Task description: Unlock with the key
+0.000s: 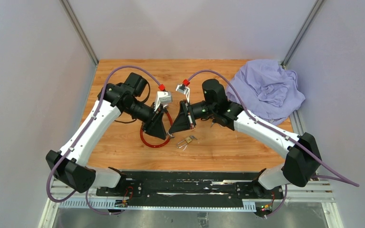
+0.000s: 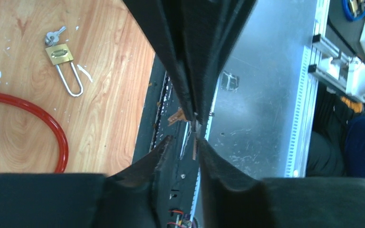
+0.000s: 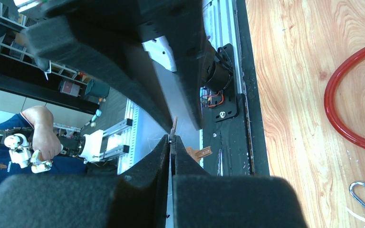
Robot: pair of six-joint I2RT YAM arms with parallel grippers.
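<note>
My right gripper is shut on a thin key (image 3: 173,125), seen nearly edge-on. A brownish key-like piece (image 3: 198,153) shows beside its fingertips; how the two are joined is hidden. Facing it, my left gripper stands open, its tips parted close around the lower end of the thin key. In the top view both grippers meet above the table's front middle. Below them, the brass padlock (image 2: 59,53) lies on the wood, with its steel shackle (image 2: 70,80) at one end and small silver keys (image 2: 54,36) at its other end.
A red hose (image 1: 155,146) curves over the table under the grippers. A lilac cloth (image 1: 268,90) is heaped at the back right. The wooden table (image 1: 218,152) is clear around the padlock's right. A dark strip (image 1: 195,178) borders its front edge.
</note>
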